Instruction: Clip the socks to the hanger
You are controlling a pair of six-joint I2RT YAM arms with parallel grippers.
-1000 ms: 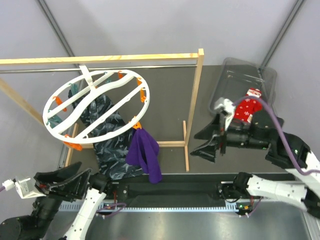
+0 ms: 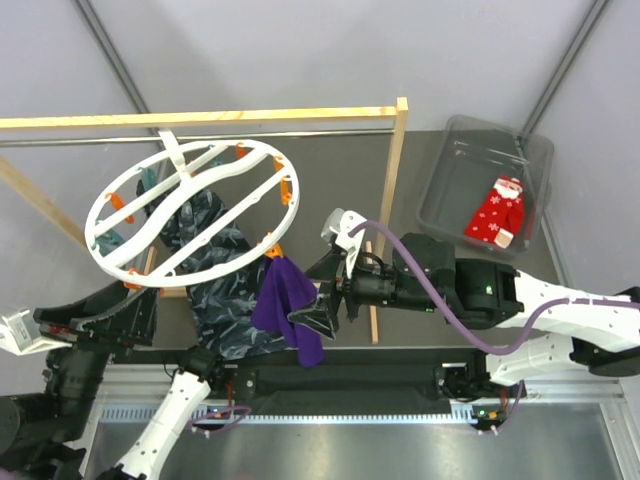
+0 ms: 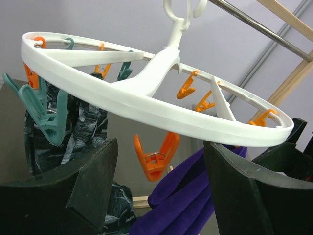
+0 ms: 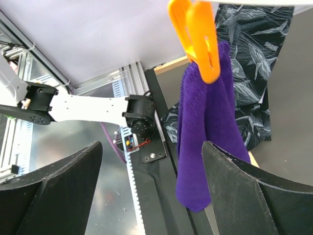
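Note:
A white oval hanger (image 2: 215, 270) with orange and teal clips hangs from a rail. From an orange clip (image 4: 203, 41) on its right side hangs a purple sock (image 2: 288, 305). My right gripper (image 2: 318, 296) is beside that sock; in the right wrist view its open fingers (image 4: 63, 191) have the sock in the background between them, with no grip on it. My left gripper (image 2: 150, 305) stands open under the hanger's near left edge, an empty orange clip (image 3: 155, 159) showing between its fingers. A red sock (image 2: 497, 212) lies in the grey bin (image 2: 462, 150).
Black plastic bagging (image 2: 235, 310) lies behind the sock below the hanger. A wooden frame (image 2: 391, 180) with a metal rail stands around the hanger. Bare grey floor (image 2: 330, 190) shows between hanger and frame post.
My right arm has moved left, away from the bin, to the purple sock. The left gripper has shifted slightly left and up toward the hanger's near edge.

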